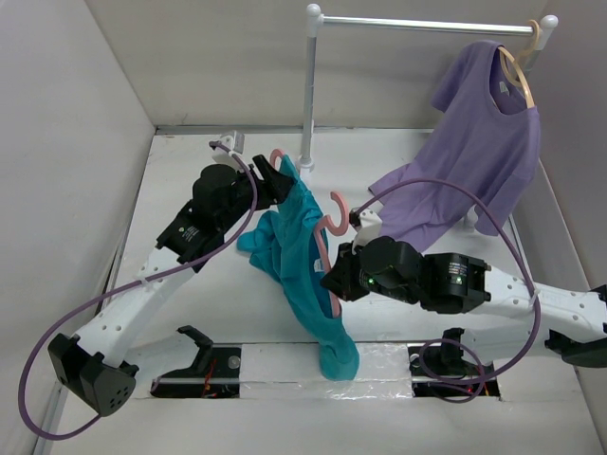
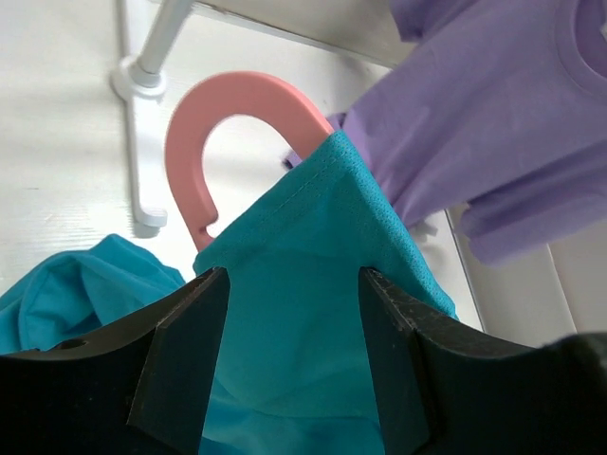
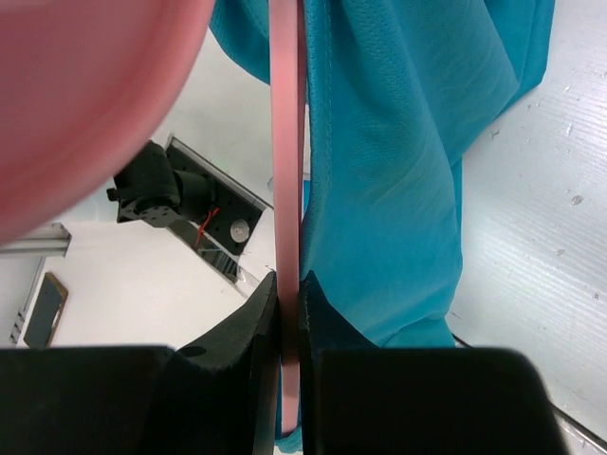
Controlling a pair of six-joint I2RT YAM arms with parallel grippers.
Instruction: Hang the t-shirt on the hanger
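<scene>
The teal t-shirt (image 1: 299, 265) hangs over a pink hanger (image 1: 338, 213), its lower end trailing toward the front; in the left wrist view a pink loop (image 2: 199, 142) rises behind the cloth's top edge. My right gripper (image 1: 334, 282) is shut on the pink hanger, whose bar (image 3: 286, 190) runs upright along the teal cloth in the right wrist view. My left gripper is part open at the top of the shirt, its fingers either side of the cloth; whether they touch it I cannot tell.
A white rail rack (image 1: 417, 24) stands at the back, with a purple t-shirt (image 1: 465, 152) on a wooden hanger at its right end. The table (image 1: 180, 171) is bare at the back left. Walls bound the space on both sides and behind.
</scene>
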